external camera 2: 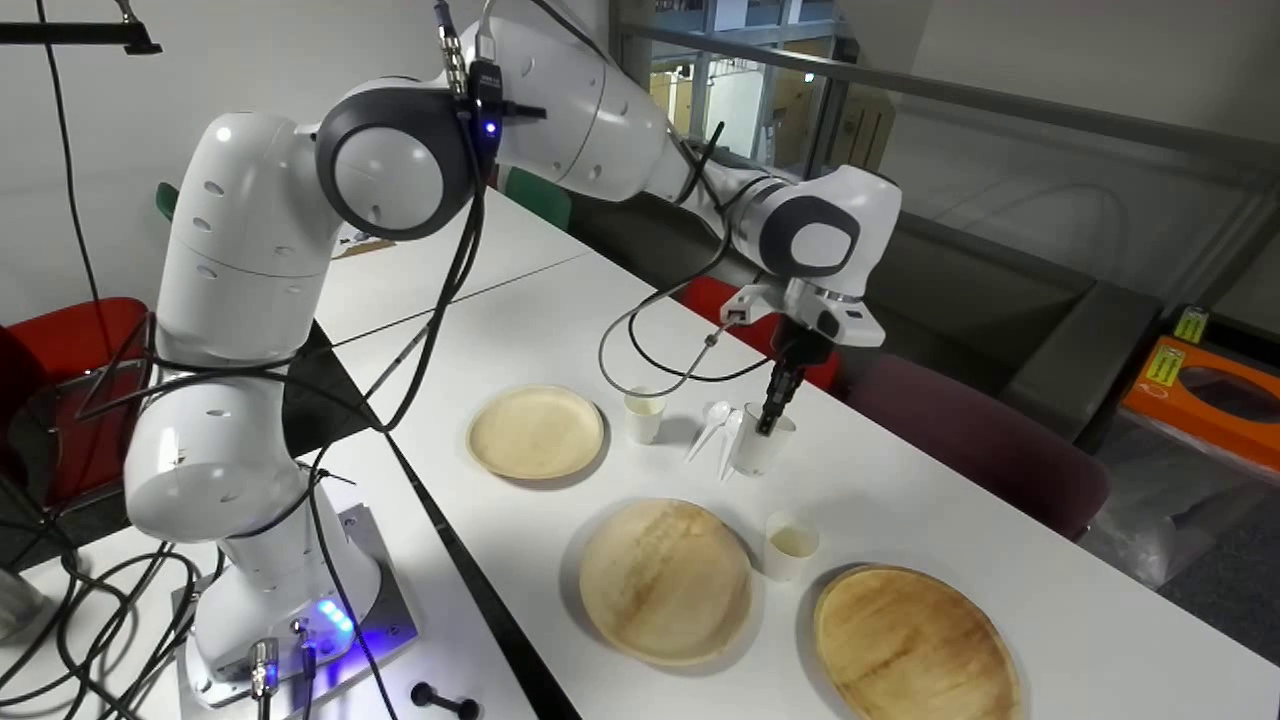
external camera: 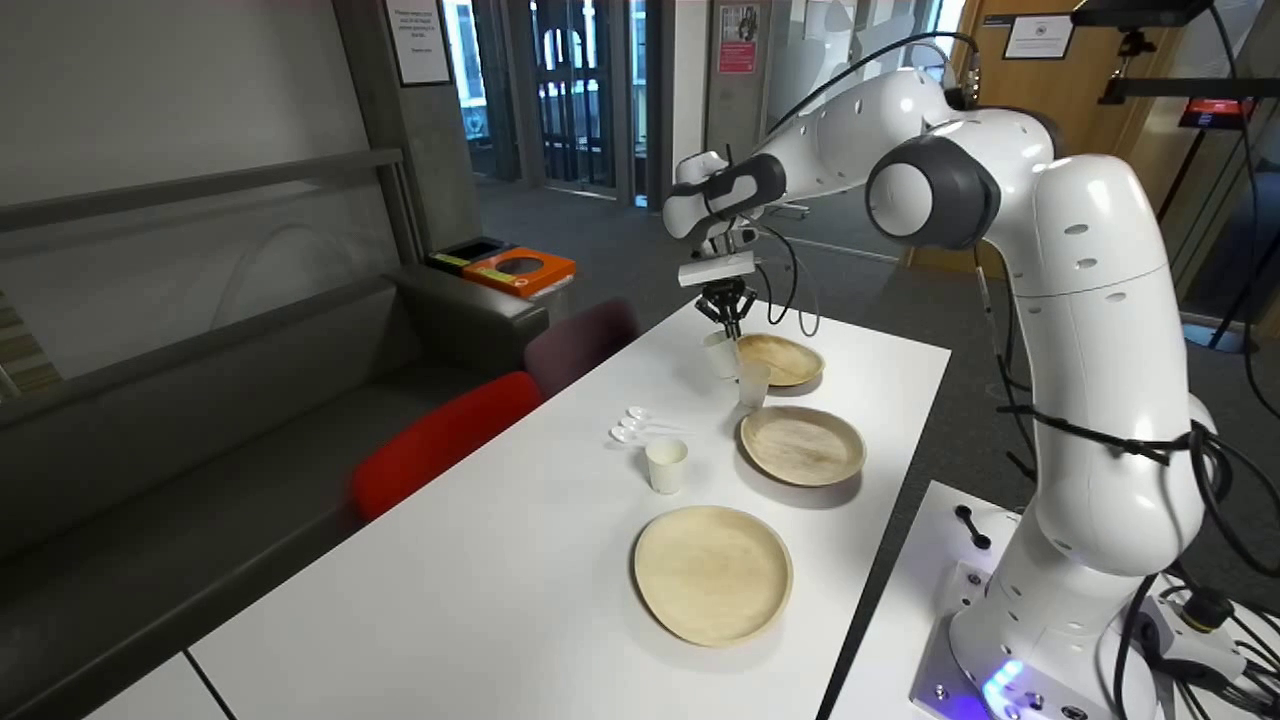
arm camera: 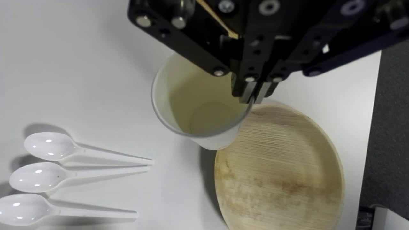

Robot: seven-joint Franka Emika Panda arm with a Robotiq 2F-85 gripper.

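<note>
A pale paper cup [arm camera: 216, 140] has its rim pinched between the tips of my shut gripper. I see straight into it in the wrist view, and it looks empty. Its lower wall overlaps the edge of a round wooden plate [arm camera: 283, 172] there. In exterior view 1, the gripper [external camera: 733, 334] and held cup [external camera: 720, 356] are at the far end of the table, beside the far plate [external camera: 780, 358] and just behind a second cup [external camera: 752, 384]. Whether the held cup's base clears the table, I cannot tell.
Three white spoons [arm camera: 50, 145] lie left of the held cup in the wrist view. A third cup [external camera: 666, 466] stands nearer, with the middle plate [external camera: 801, 446] to its right and the near plate in front of it. The table's left foreground [external camera: 480, 576] is clear.
</note>
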